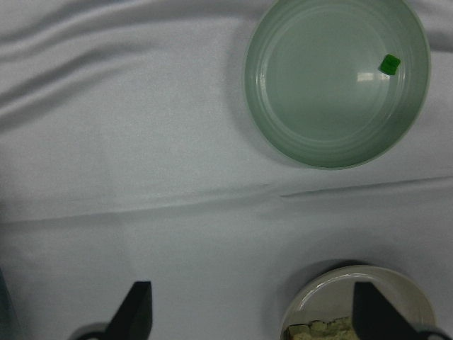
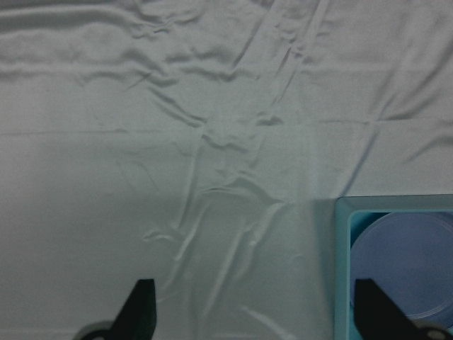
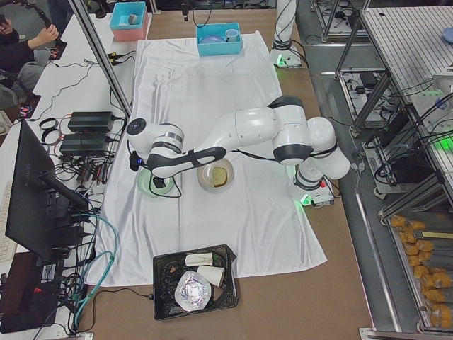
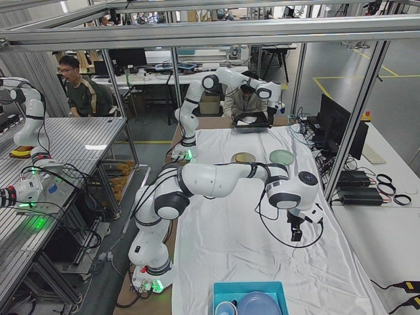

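A green plate [image 1: 337,85] with a small green piece [image 1: 389,64] on it and a beige plate [image 3: 206,181] holding a yellowish food item [image 3: 219,176] lie on the white cloth. My left gripper hangs over that area, open and empty; its arm partly hides the green plate in the camera left view. My right gripper is open and empty, above the cloth beside a turquoise bin [image 2: 342,262] that holds a blue plate [image 2: 400,259] and, in the camera right view, a cup [image 4: 226,308].
A black tray [image 3: 161,280] with a foil-covered item [image 3: 192,290] and white items stands at the cloth's near edge in the camera left view. Monitors, black boxes and cables line the side table. Most of the cloth between the bin and plates is clear.
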